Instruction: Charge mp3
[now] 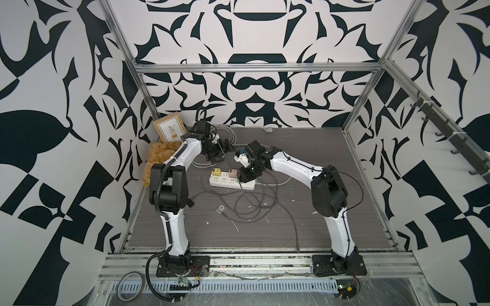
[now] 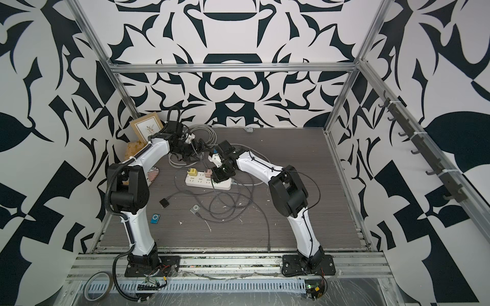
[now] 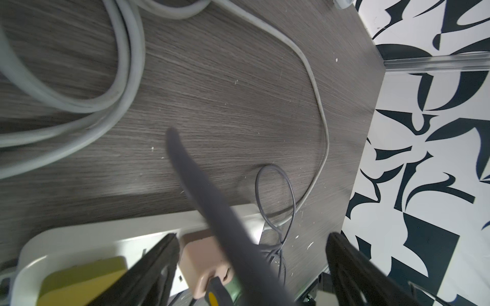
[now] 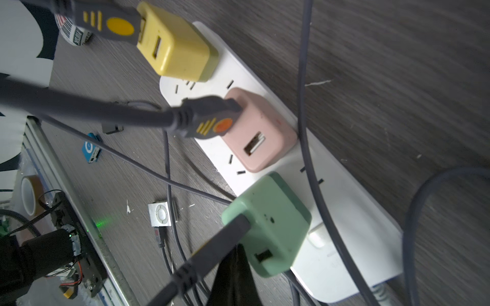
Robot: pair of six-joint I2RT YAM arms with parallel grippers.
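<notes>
A silver mp3 player (image 4: 160, 213) lies on the table with a cable plug at its edge. A blue player (image 4: 91, 148) lies farther left. The white power strip (image 1: 218, 181) carries a yellow charger (image 4: 176, 43), a pink charger (image 4: 261, 131) and a green charger (image 4: 278, 224), each with a dark cable plug in it. My right gripper is shut beside the green charger's plug (image 4: 222, 244), with nothing visible between its fingers. Above the strip's back side, my left gripper is open; a blurred dark cable (image 3: 219, 219) crosses its gap.
Dark cables (image 1: 255, 206) loop over the table in front of the strip. Coiled grey cable (image 3: 125, 76) lies behind it. A picture frame (image 1: 170, 127) and a brown plush (image 1: 155, 158) stand back left. Bare table lies to the right.
</notes>
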